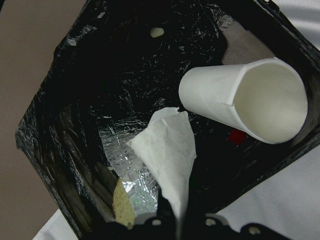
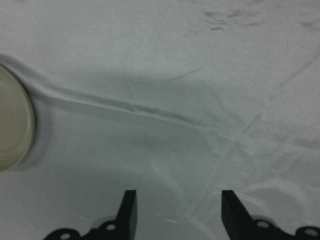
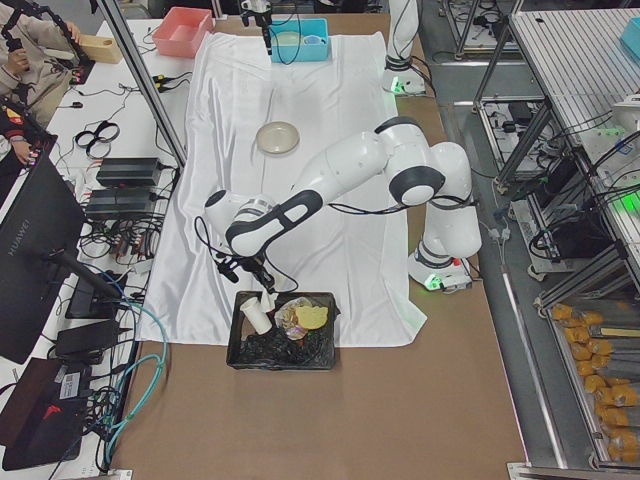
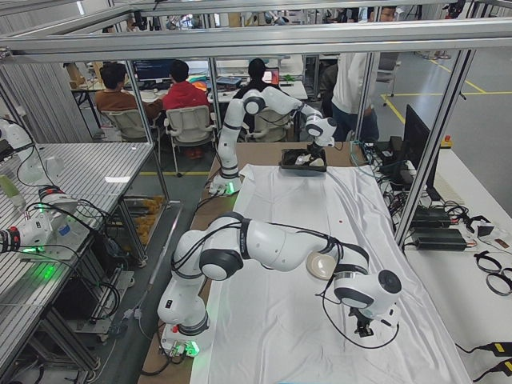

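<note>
My left gripper (image 3: 262,280) is above the black-lined bin (image 3: 283,352), shut on a crumpled white paper (image 1: 167,150) that hangs below its fingers. Inside the bin lie a white paper cup (image 1: 210,92) on its side, crinkled clear wrap (image 1: 137,185) and a yellow sponge-like piece (image 3: 312,316). My right gripper stands open over the white cloth, nothing between its fingers, with a beige plate (image 2: 10,120) to the left in the right wrist view.
A blue container (image 3: 299,50) sits at the far end of the cloth, a red basket (image 3: 182,35) on the side table. The middle of the cloth is mostly clear apart from the plate.
</note>
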